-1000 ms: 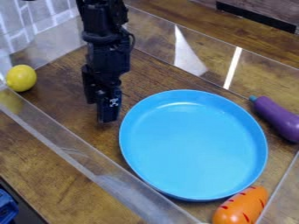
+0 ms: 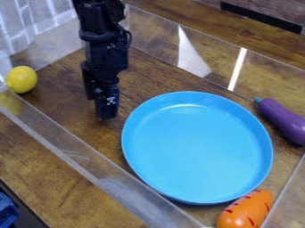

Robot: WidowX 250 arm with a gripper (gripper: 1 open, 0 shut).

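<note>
My black gripper (image 2: 103,100) hangs low at the upper centre-left of the wooden tray, just left of a large blue plate (image 2: 197,147). Its fingertips are dark and small against the wood; I see nothing clearly held between them. A yellow lemon-like object (image 2: 20,78) lies to its left by the tray's clear wall.
A purple eggplant (image 2: 283,120) lies at the right, right of the plate. An orange carrot-like toy (image 2: 245,210) is at the bottom right. A blue object (image 2: 10,215) shows at the bottom-left corner outside the clear wall. Bare wood surrounds the gripper.
My gripper has shifted very slightly to the left. The objects have not moved.
</note>
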